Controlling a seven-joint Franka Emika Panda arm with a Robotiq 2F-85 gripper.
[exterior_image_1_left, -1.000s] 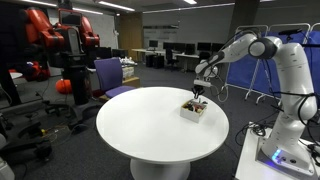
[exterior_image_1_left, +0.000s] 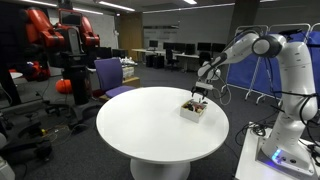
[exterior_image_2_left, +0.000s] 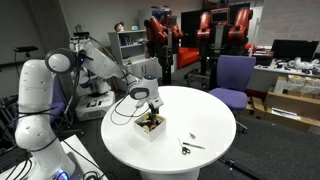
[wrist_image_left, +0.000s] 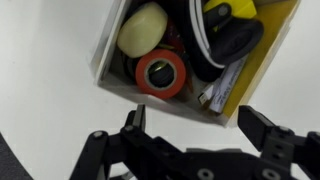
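Note:
A light wooden box (exterior_image_1_left: 194, 111) stands on the white round table (exterior_image_1_left: 150, 145), on the side near the arm. Several items fill it in the wrist view: a roll of red tape (wrist_image_left: 160, 73), a pale rounded object (wrist_image_left: 142, 30), a black and grey item (wrist_image_left: 200, 40), a yellow object (wrist_image_left: 242, 8) and a small white-labelled piece (wrist_image_left: 221, 88). Above the box edge my gripper is open, its two dark fingers spread wide and nothing seen between them. In the second exterior view the gripper (exterior_image_2_left: 151, 101) partly hides the box.
A pair of scissors (exterior_image_2_left: 185, 148) and a small item (exterior_image_2_left: 193, 135) lie on the table outside the box. Much of the tabletop is bare. A purple chair (exterior_image_2_left: 233, 80) stands beyond the table.
The arm's end has shifted slightly by the box since about a second ago. The box stays in place.

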